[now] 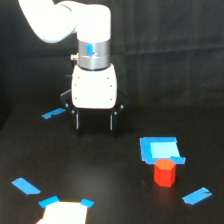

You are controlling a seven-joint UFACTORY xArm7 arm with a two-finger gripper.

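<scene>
My gripper [95,122] is in the upper left middle of the camera view, above the black table. Its two thin dark fingers point down and stand well apart, with nothing between them. A red hexagonal block [164,173] rests on the table, to the right and nearer the camera. Right behind it lies a square of blue tape [148,149] with a pale blue-white middle [163,149].
A pale flat piece [68,212] with a red spot at its left is cut off by the bottom edge. Blue tape strips mark the table at the left [26,186], far left [53,113] and lower right [197,196]. The table's middle is bare.
</scene>
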